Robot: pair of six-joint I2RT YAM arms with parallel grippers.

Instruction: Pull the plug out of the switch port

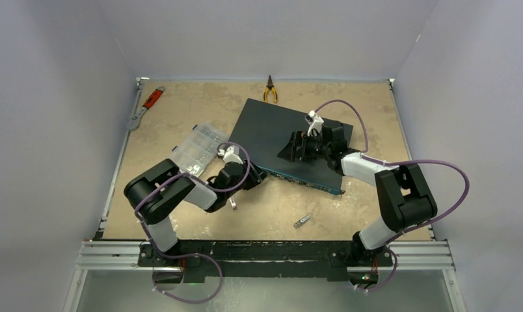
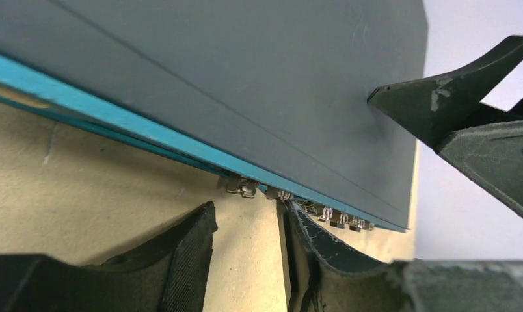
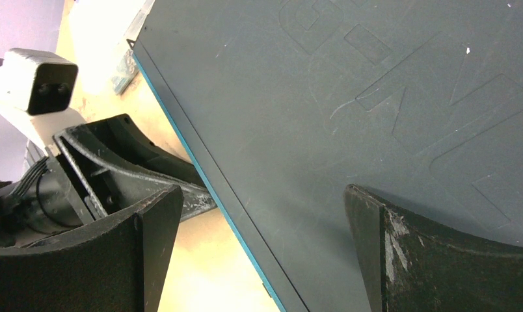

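A dark, flat switch (image 1: pixel 272 130) with a blue front edge lies on the table. In the left wrist view a small metallic plug (image 2: pixel 241 186) juts from its front edge. Several similar plugs (image 2: pixel 334 216) line the edge farther right. My left gripper points at the front edge, its fingers apart. The first plug appears just beyond the gap between the fingertips, and nothing is clamped. My right gripper is open over the switch's top with nothing between its fingers; whether it touches the surface is unclear.
A clear compartment box (image 1: pixel 197 149) stands left of the switch. Loose metallic modules (image 1: pixel 302 221) lie in front. Yellow-handled pliers (image 1: pixel 270 91) and a red-handled tool (image 1: pixel 146 108) lie at the back. Table in front of the switch is mostly clear.
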